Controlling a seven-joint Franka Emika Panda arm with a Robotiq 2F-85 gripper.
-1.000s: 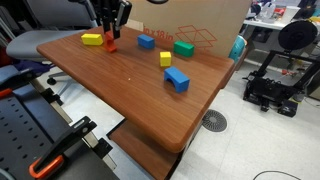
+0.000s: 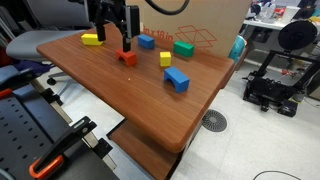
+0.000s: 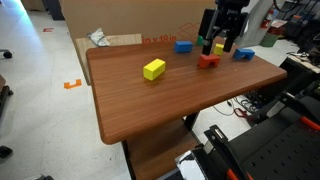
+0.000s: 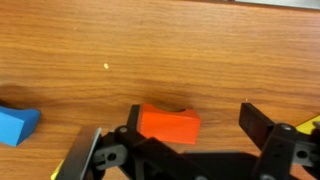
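Observation:
A red block lies on the wooden table, below my gripper. From the other side, the same red block shows just under the gripper. In the wrist view the fingers stand wide apart. The red block appears in the gap between the fingers, closer to the left one, and part of it is hidden by the gripper. Neither finger grips it.
Around it are a blue block, a green block, a yellow block, another blue block and a second yellow block. The near part of the table is bare.
The red block and my gripper have moved rightward, away from the left yellow block. Earlier the red block looked taller and sat between the fingers; now it lies lower, with the fingers spread.

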